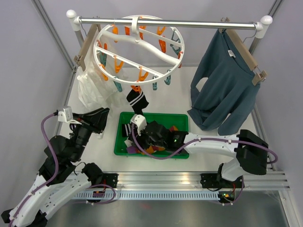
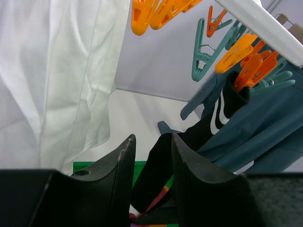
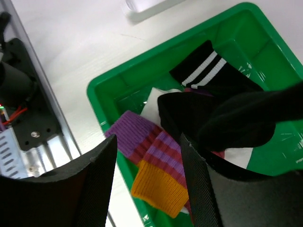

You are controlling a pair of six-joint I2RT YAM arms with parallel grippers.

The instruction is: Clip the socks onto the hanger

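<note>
A round white hanger (image 1: 137, 81) with orange and teal clips hangs from the rail. A black striped sock (image 2: 220, 109) hangs from an orange clip (image 2: 250, 70). My left gripper is part open beside it, fingers apart, with nothing clearly held. My right gripper is open, low over the green bin (image 1: 182, 122), above a pile of socks: black striped (image 3: 205, 66), purple (image 3: 130, 131) and orange (image 3: 156, 186).
A white cloth (image 1: 93, 88) hangs at left and a teal garment (image 1: 216, 80) at right, both on wooden hangers. The rail (image 1: 170, 22) spans the top. Table space surrounds the bin.
</note>
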